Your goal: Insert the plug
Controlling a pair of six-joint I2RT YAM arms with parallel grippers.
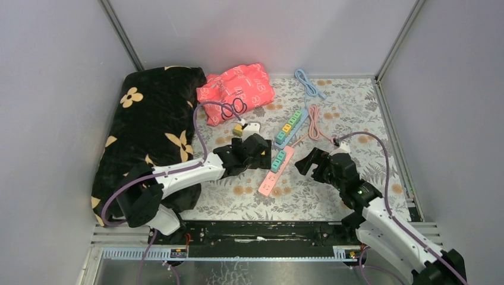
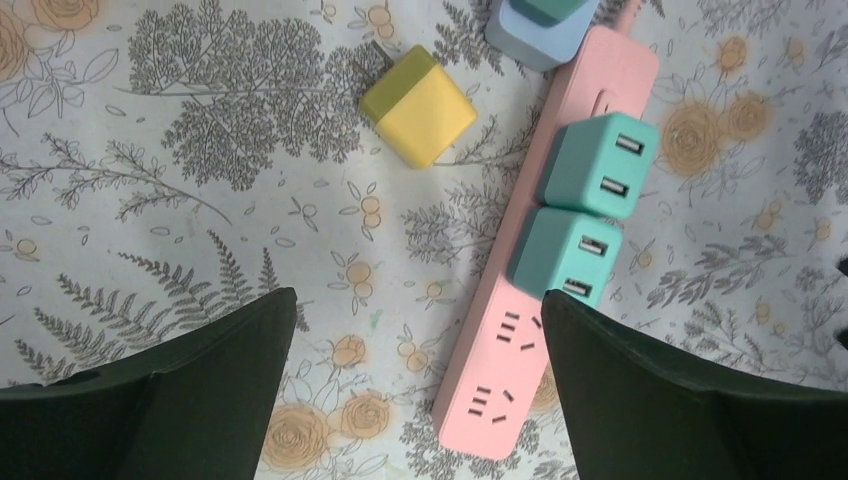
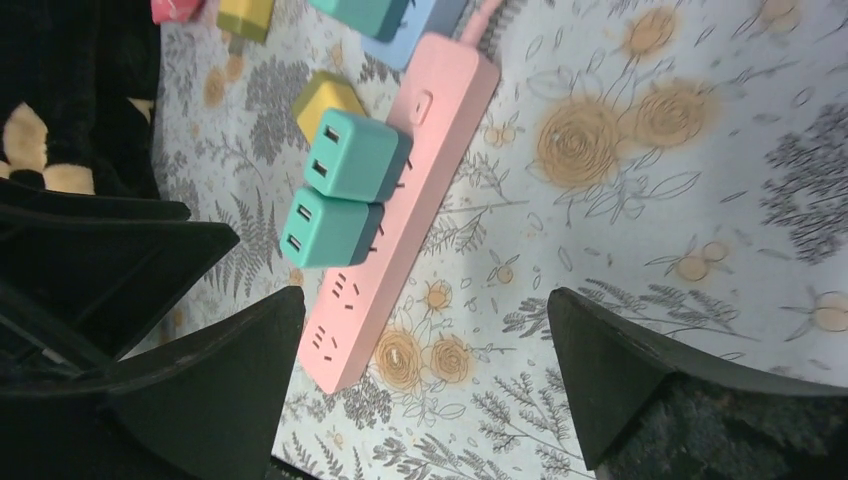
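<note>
Two teal plugs sit side by side, flush on the pink power strip (image 2: 492,375); in the left wrist view the upper plug (image 2: 606,166) touches the lower plug (image 2: 567,254). Below them the strip's lower sockets are bare. Left of the strip my left gripper stands open over the cloth, its fingers holding nothing. My right gripper is also open and empty, to the right of the strip in the top view. A yellow plug (image 2: 420,106) lies loose on the cloth left of the strip.
Beyond the pink strip lies a blue strip (image 1: 299,125) bearing several plugs. Another yellow plug (image 3: 244,17) rests farther back. A black cushion (image 1: 150,122) and a red bag (image 1: 239,89) border the left and back. Patterned cloth at the right is clear.
</note>
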